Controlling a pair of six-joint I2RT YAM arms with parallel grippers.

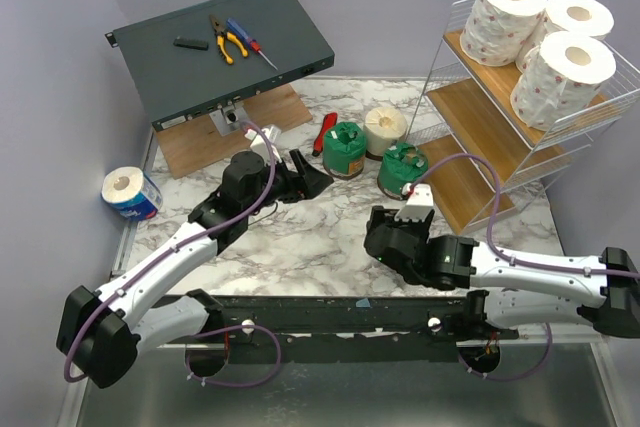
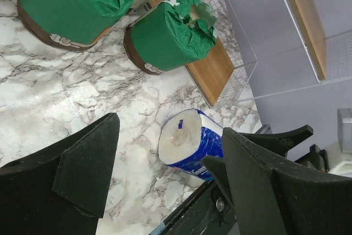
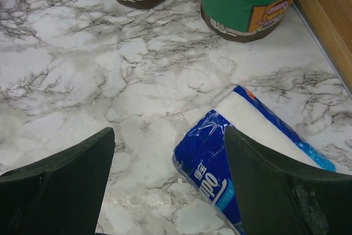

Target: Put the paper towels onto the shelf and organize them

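A blue-and-white paper towel roll (image 2: 187, 138) lies on the marble table close to the right arm; the right gripper hides it in the top view. My right gripper (image 1: 376, 227) is open over the table, with the roll (image 3: 214, 149) below and partly behind its right finger (image 3: 269, 174). Higher to the left, my left gripper (image 1: 315, 175) hangs open and empty. Two green-wrapped rolls (image 1: 345, 150) (image 1: 402, 170) and a cream roll (image 1: 385, 129) stand beside the wire shelf (image 1: 475, 127). Several white rolls (image 1: 563, 80) fill its top board.
Another blue-and-white roll (image 1: 131, 193) stands at the left table edge. A dark raised panel (image 1: 220, 47) holds pliers and a screwdriver at the back left. The shelf's middle (image 1: 485, 125) and bottom boards look bare. Marble is clear between the arms.
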